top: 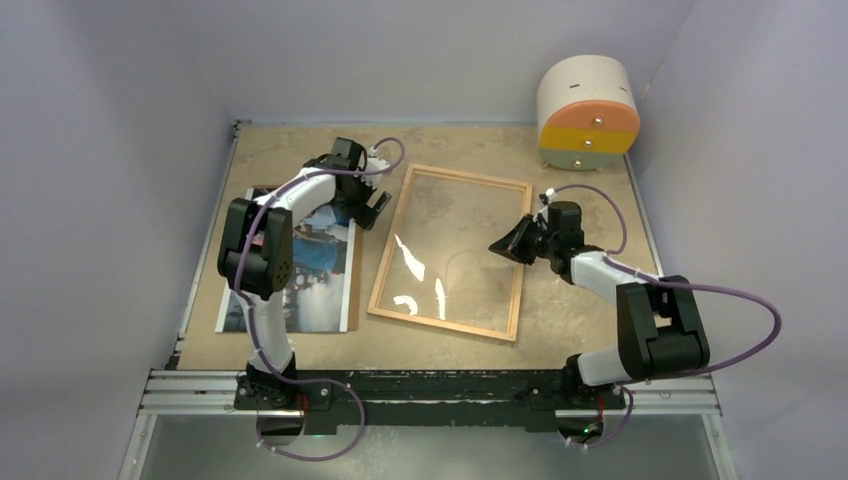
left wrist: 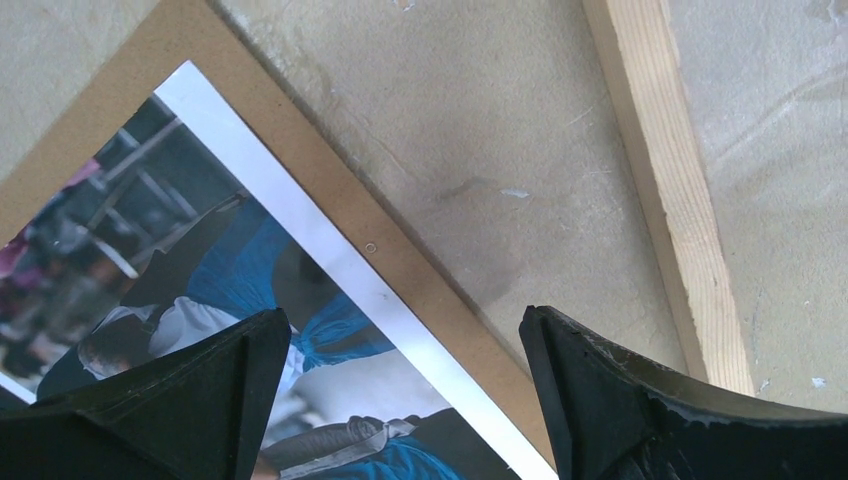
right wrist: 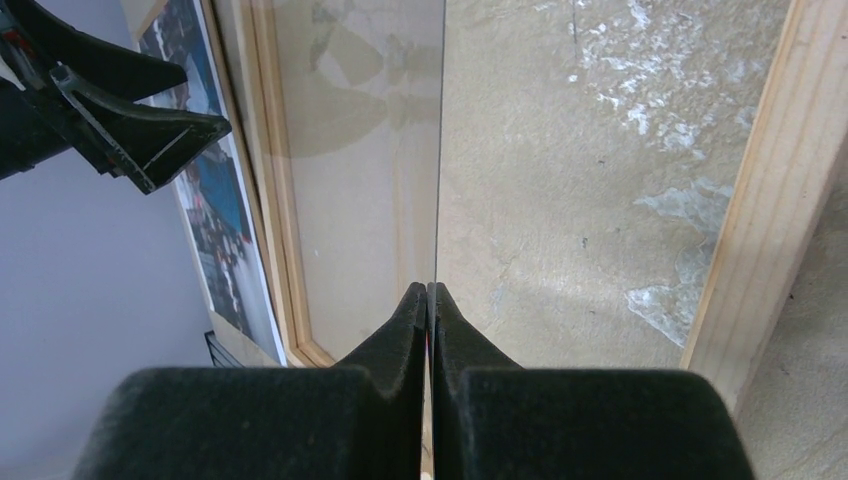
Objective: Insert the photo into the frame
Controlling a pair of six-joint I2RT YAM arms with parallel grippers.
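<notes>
A photo with white border (top: 318, 290) lies on a brown backing board (left wrist: 370, 230) at the left. The wooden frame (top: 447, 325) lies mid-table with its clear sheet (right wrist: 360, 200). My left gripper (top: 376, 206) hangs over the gap between board and frame, fingers apart, nothing between them. My right gripper is shut at the tips on the clear sheet's edge, which runs straight up from them in the right wrist view; the sheet covers only the part left of that line.
A rounded cabinet with coloured drawers (top: 588, 115) stands at the back right. Table is bare behind the photo and in front of the frame.
</notes>
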